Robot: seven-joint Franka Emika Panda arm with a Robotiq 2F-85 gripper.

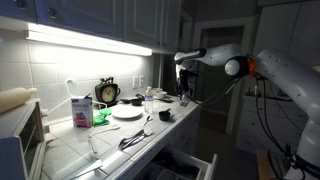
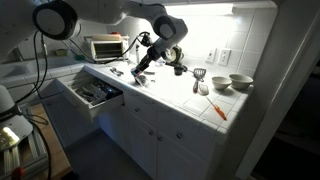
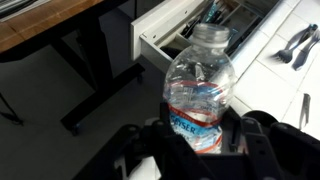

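Observation:
In the wrist view a clear plastic bottle (image 3: 200, 88) with a red and white label fills the space between the fingers of my gripper, which is shut on it. Its lower part is hidden by the gripper. From the first exterior view, my gripper (image 1: 183, 92) is small at the far end of the counter. The second exterior view has the gripper (image 2: 138, 72) over the counter near the open drawer; the bottle is hard to make out there.
The open drawer (image 2: 92, 95) holds utensils and juts out from the counter. Another bottle (image 1: 149, 101), a white plate (image 1: 127, 110), a box (image 1: 82, 111) and a dark bowl (image 1: 165, 115) stand on the counter. Bowls (image 2: 240, 81) and several utensils occupy the other end.

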